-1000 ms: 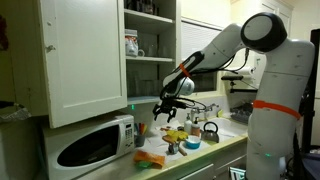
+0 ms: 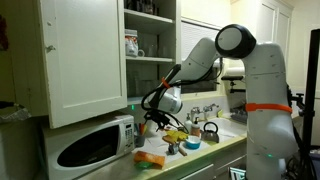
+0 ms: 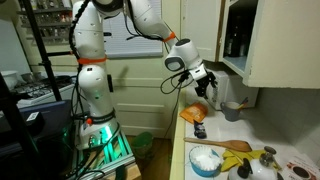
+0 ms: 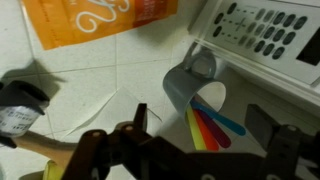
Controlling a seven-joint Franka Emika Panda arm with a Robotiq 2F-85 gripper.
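Observation:
My gripper is open and empty, its two dark fingers wide apart at the lower edge of the wrist view. Beyond them in that view is a grey mug [image 4: 181, 88] holding several coloured sticks [image 4: 208, 128]: blue, purple, orange and yellow. In exterior view 2 the gripper [image 3: 208, 86] hangs above the counter, apart from the mug [image 3: 236, 109] by the wall. An orange packet [image 4: 100, 18] lies flat, partly cut off by the wrist view's upper edge; exterior view 2 shows the whole packet [image 3: 195, 115]. A white sheet [image 4: 112, 112] lies beside the mug.
The microwave [image 2: 92, 146] stands close to the mug; its keypad [image 4: 268, 28] fills a corner of the wrist view. A dark-topped object [image 4: 20, 108] lies across from the mug. Farther along the counter are a blue bowl holding white filters [image 3: 205, 158] and a kettle [image 2: 210, 131].
The arm has swung left in exterior view 1, bringing the open gripper closer to the microwave and the mug. The counter objects look unmoved.

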